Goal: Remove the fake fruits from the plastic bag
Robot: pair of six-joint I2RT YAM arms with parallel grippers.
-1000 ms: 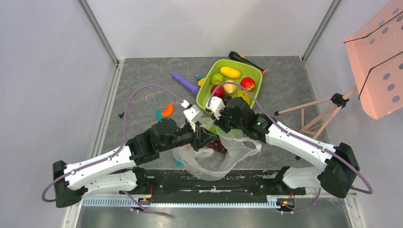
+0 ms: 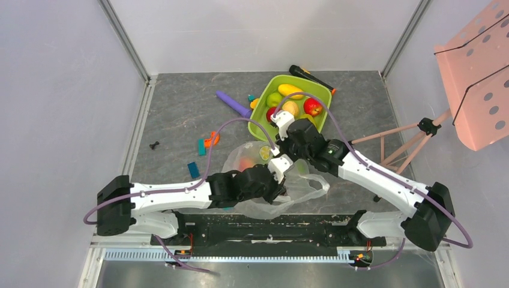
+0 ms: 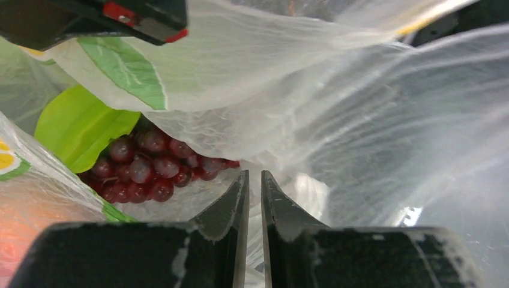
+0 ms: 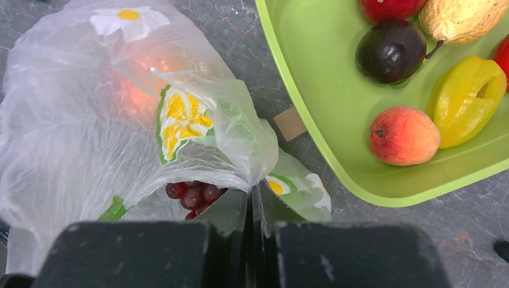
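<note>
The translucent plastic bag (image 2: pixel 258 209) lies on the floor in front of the arms, its mouth spread. Inside it, the left wrist view shows dark red grapes (image 3: pixel 144 168) beside a bright green fruit (image 3: pixel 84 129). An orange-red fruit (image 4: pixel 141 90) glows through the plastic in the right wrist view. My left gripper reaches into the bag, a narrow gap between its fingers and nothing in it, with the grapes to the left of its tips. At the bag's edge my right gripper is shut, thin plastic gathered at its fingertips.
A green tray (image 2: pixel 252 126) behind the bag holds several fruits, among them a peach (image 4: pixel 404 136) and a yellow pepper (image 4: pixel 471 99). A purple stick (image 2: pixel 233 104), a black flashlight (image 2: pixel 306 73) and small blocks lie around. Floor at the left is mostly free.
My left gripper has moved right and toward the front, over the bag's opening, and now covers the grapes in the top view. The right arm has shifted only slightly.
</note>
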